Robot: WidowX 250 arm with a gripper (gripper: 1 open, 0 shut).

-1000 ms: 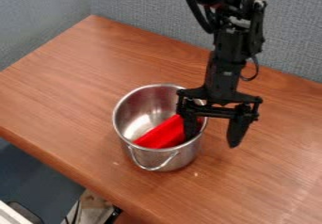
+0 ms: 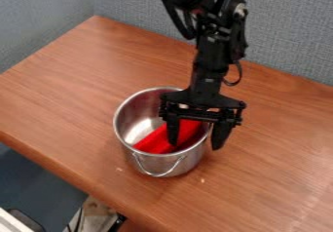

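Observation:
A shiny steel pot [image 2: 143, 156] with a wire handle stands on the wooden table [image 2: 72, 90]. A red object [image 2: 156, 141] lies inside it. My black gripper [image 2: 197, 126] is over the pot's right part, its fingers reaching down around the rim and the red object; how far open they are, and whether they touch it, I cannot tell.
The table is clear to the left and right of the pot. A grey padded wall [image 2: 293, 36] runs along the back. The table's front edge lies just below the pot, with dark floor and some cables beyond.
My gripper has moved left, further over the pot, now covering more of the red object. The pot has stayed about where it was, perhaps shifted slightly left.

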